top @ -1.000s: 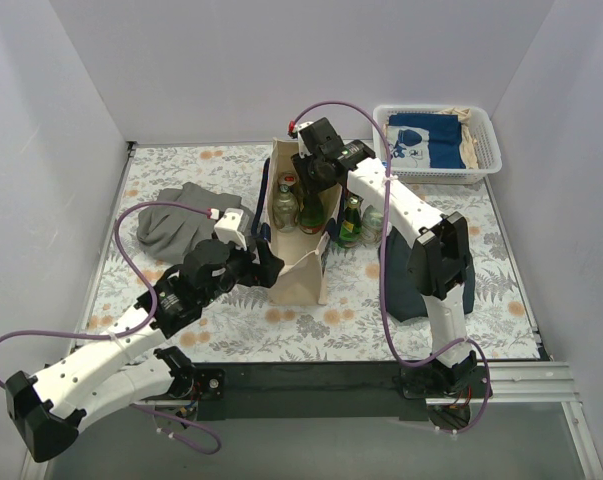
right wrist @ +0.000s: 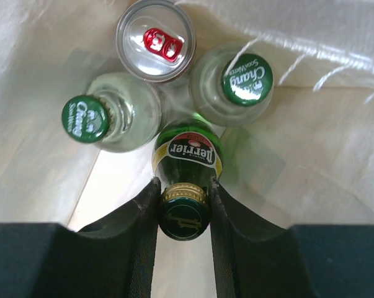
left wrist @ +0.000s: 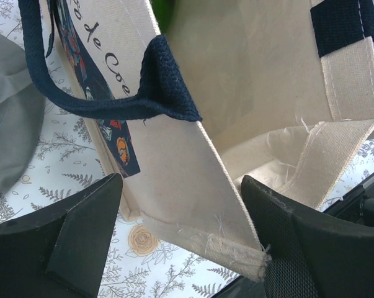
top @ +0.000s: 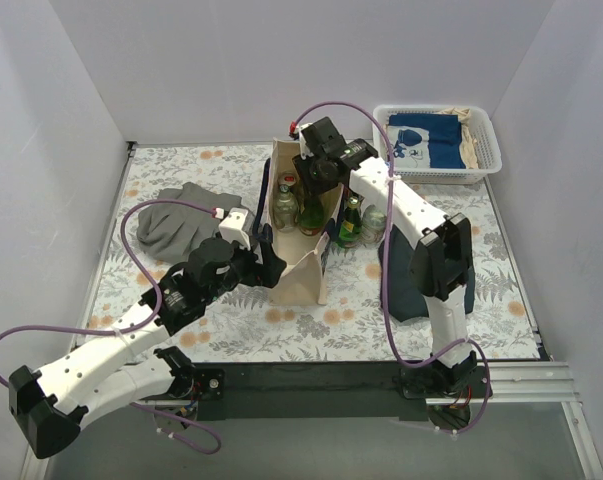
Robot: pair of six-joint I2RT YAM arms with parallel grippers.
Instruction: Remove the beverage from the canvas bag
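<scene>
The canvas bag [top: 299, 284] stands open in the middle of the table, with its mouth facing up. Inside it is a green Perrier bottle [right wrist: 188, 158]; my right gripper is shut on its neck, just below the dark green cap. Two clear bottles with green caps, one at the left [right wrist: 128, 112] and one at the right [right wrist: 227, 93], and a can [right wrist: 155, 46] stand beside it in the bag. My left gripper is part open at the bag's mouth, its fingers on either side of the canvas side wall, with a gap showing.
Right of the bag stand another green bottle [top: 349, 222] and a clear bottle [top: 373, 224]. A white basket [top: 489, 150] holding cloth is at the back right. Grey cloth [top: 176, 225] lies at the left, a dark one [top: 406, 285] at the right. The front table strip is clear.
Both arms have shifted only very slightly; the left gripper is a touch further right at the bag's mouth. The bag and bottles look unchanged.
</scene>
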